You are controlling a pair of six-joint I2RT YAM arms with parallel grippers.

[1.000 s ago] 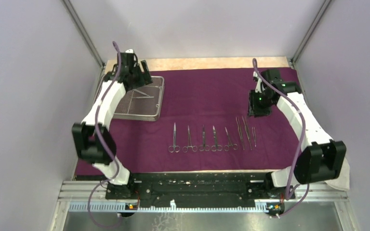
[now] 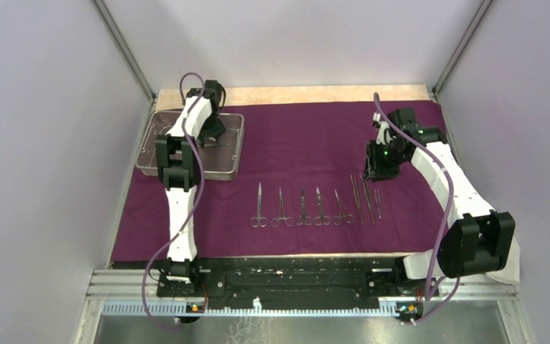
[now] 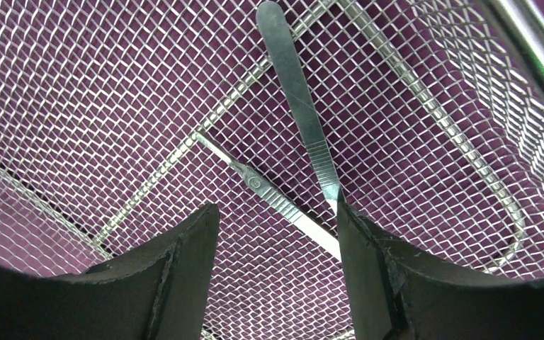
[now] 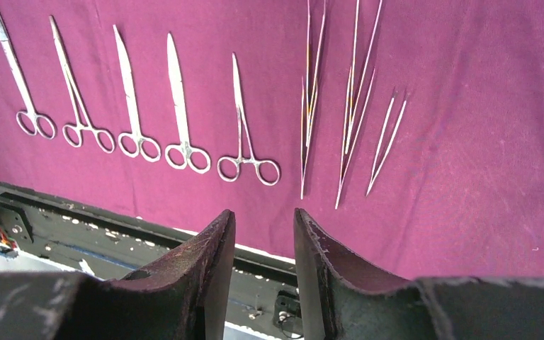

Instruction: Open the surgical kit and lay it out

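The metal mesh tray [image 2: 233, 158] sits at the left, with my left gripper low inside it, fingers apart over two flat scalpel handles, one longer [image 3: 290, 78] and one slimmer [image 3: 265, 188]. The longer one's lower end passes behind the right finger; neither is clearly held. On the purple cloth, scissors and clamps [image 4: 178, 106] lie in a row, with several tweezers [image 4: 389, 142] to their right. My right gripper hangs open above the cloth near the tweezers, nothing between its fingers.
The upper middle of the cloth [image 2: 301, 136] is bare, as is the strip right of the tweezers. Walls stand at the sides and back; a dark rail [image 2: 293, 276] runs along the front.
My left arm has swung right and lowered its gripper into the tray. The right arm has shifted only slightly. The laid-out instruments are unchanged.
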